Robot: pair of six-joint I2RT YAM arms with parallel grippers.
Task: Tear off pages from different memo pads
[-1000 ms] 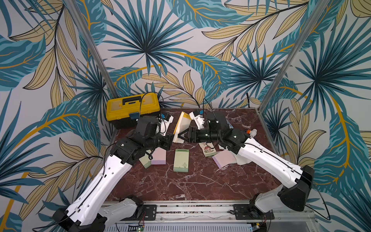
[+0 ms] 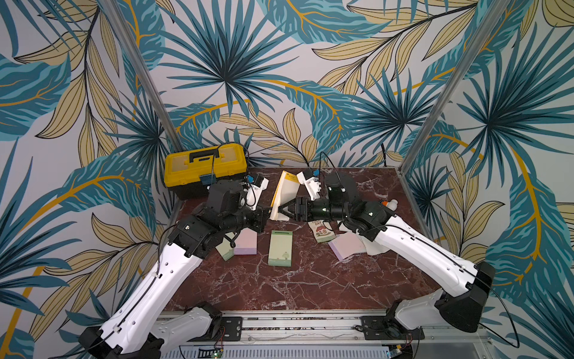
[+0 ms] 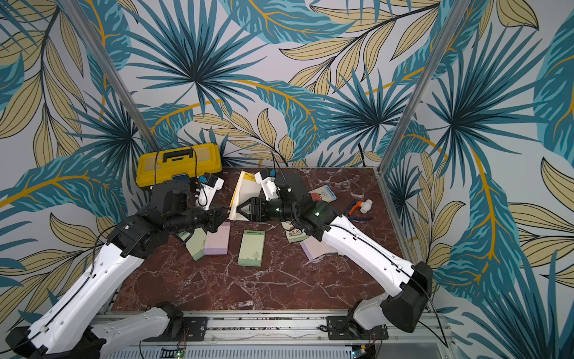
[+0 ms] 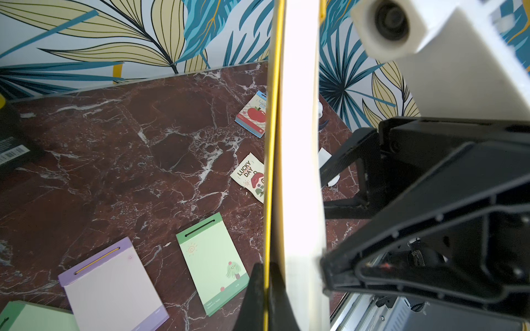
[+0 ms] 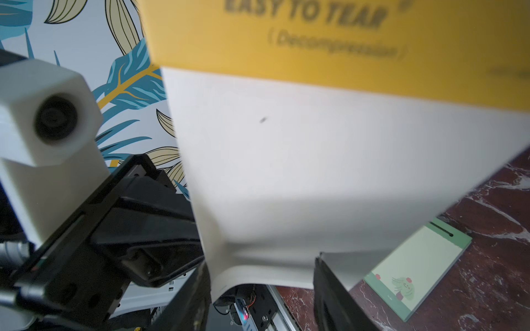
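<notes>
A memo pad with a yellow header (image 5: 331,44) and white pages (image 2: 287,192) is held up in the air between my two arms. In the left wrist view it appears edge-on, its thin yellow edge running down between the fingertips of my left gripper, which is shut on it. My right gripper faces the pad's white page with its fingers part open, one on each side of the page's curled lower edge. A slim gap parts the yellow backing from the white pages in the left wrist view.
On the table lie a green pad (image 2: 279,248), a lilac pad (image 2: 245,241), a "Lucky Day" pad (image 4: 250,175) and an apple pad (image 4: 255,114). A yellow toolbox (image 2: 206,164) stands at the back left. The front of the table is clear.
Both arms and the held pad have shifted slightly to the right and up in the top left view. The pad stays between the grippers.
</notes>
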